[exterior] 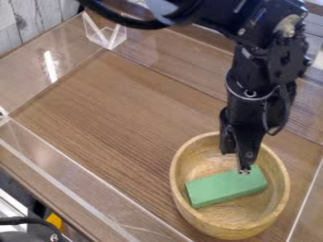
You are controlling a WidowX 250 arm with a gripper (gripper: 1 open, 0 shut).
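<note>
A wooden bowl (195, 217) sits at the lower right of the table, with a green rectangular block (221, 189) lying in it. My black gripper (237, 151) hangs over the back part of the bowl, above the block and apart from it. It looks shut, with nothing visible between its fingers.
The wooden tabletop (108, 113) is clear on the left and middle. A clear plastic bracket (106, 33) stands at the back left, near the raised edge. Dark cables lie at the lower left corner, off the table.
</note>
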